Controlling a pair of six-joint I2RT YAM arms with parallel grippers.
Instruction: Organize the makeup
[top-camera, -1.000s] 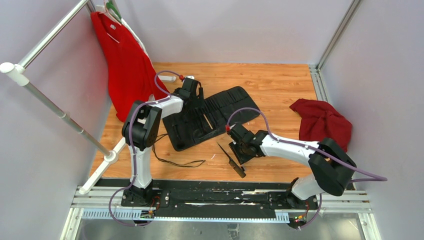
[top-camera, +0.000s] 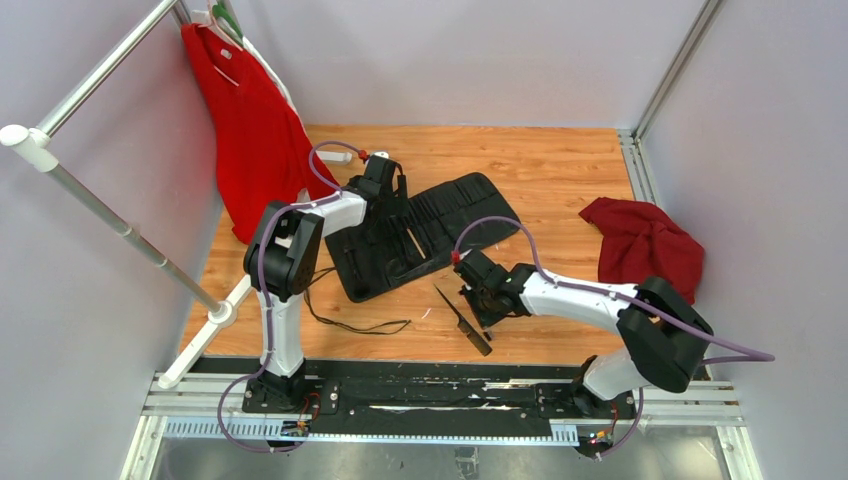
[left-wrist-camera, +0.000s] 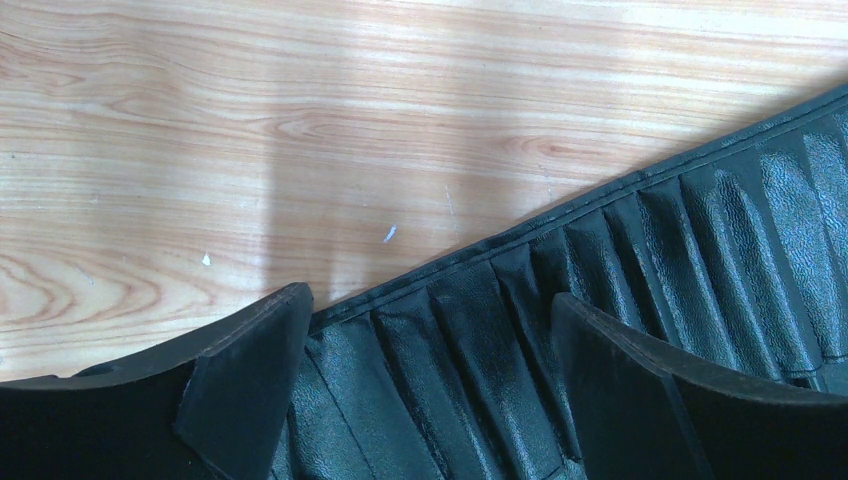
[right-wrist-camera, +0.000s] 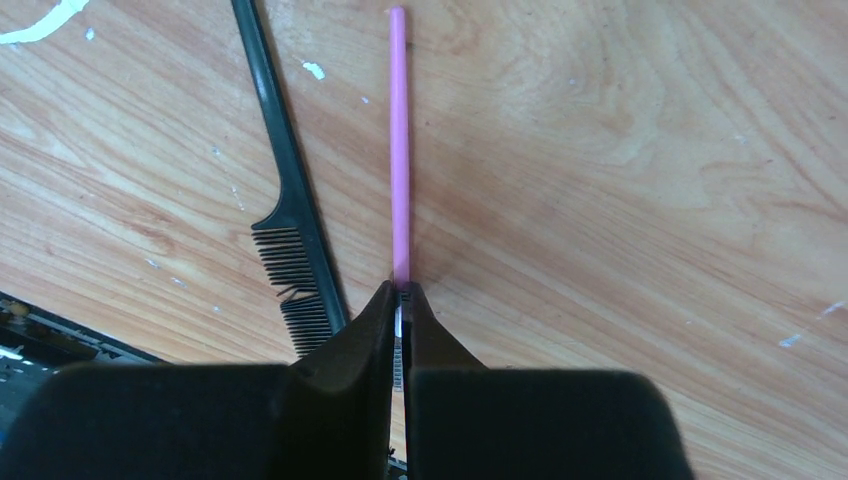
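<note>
A thin pink-handled makeup brush (right-wrist-camera: 400, 150) lies along the wooden table in the right wrist view. My right gripper is shut on it near the silver collar, and the fingers cover most of its lower end. Left of the brush rests a black comb (right-wrist-camera: 285, 190), apart from it. The black brush case (top-camera: 450, 210) is spread flat on the table, with several pockets. Over its far left part my left gripper stands open, with empty pocket fabric seen between its fingers.
A dark red cloth (top-camera: 645, 245) lies at the right. Loose cords (top-camera: 360, 328) trail from the case's front left. A garment rack (top-camera: 130, 235) with a red garment (top-camera: 250, 130) stands at the left. Bare wood lies right of the case.
The right gripper's fingers have come together around the pink brush. The left arm and the case have stayed still.
</note>
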